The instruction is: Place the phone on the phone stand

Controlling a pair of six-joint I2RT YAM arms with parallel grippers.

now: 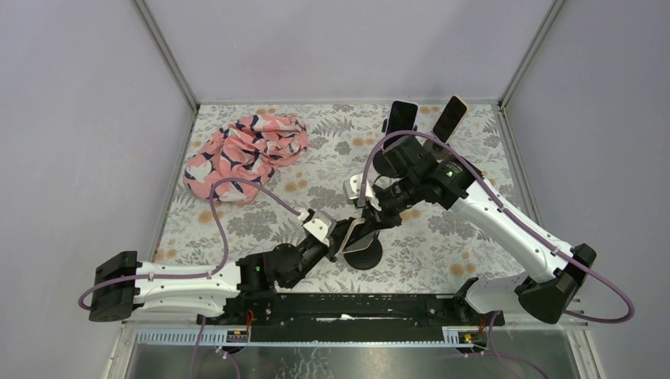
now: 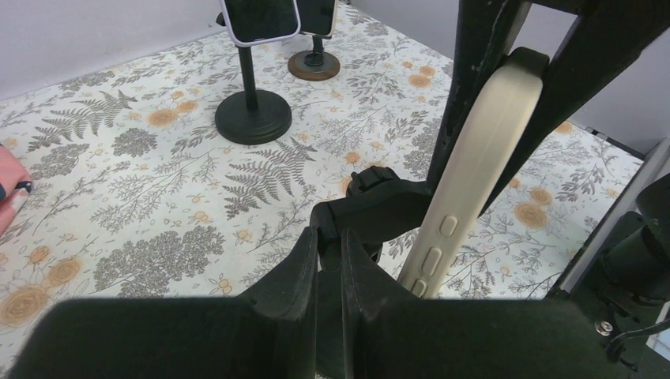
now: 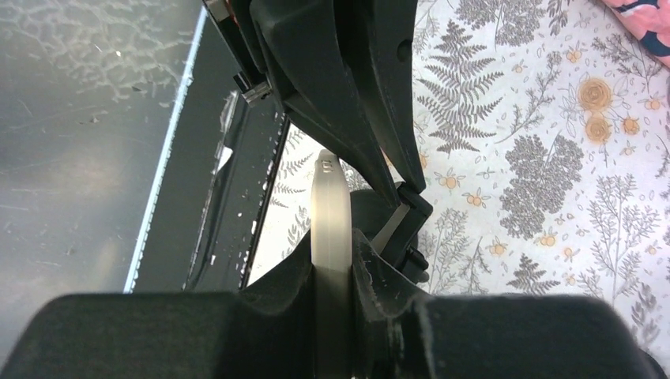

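A phone in a pale cream case (image 2: pixel 474 158), seen edge-on in both wrist views, is held by my right gripper, which is shut on it. Below it stands a black phone stand (image 1: pixel 363 257) with a round base at the front middle. My left gripper is at the stand's black upper part, its fingertips close together on or against it; whether they grip it is hard to tell. In the top view both grippers crowd over the stand and hide much of it.
Two other stands holding phones (image 2: pixel 261 16) are at the back right. A pink patterned cloth (image 1: pixel 245 158) lies at the back left. The table's middle left is clear.
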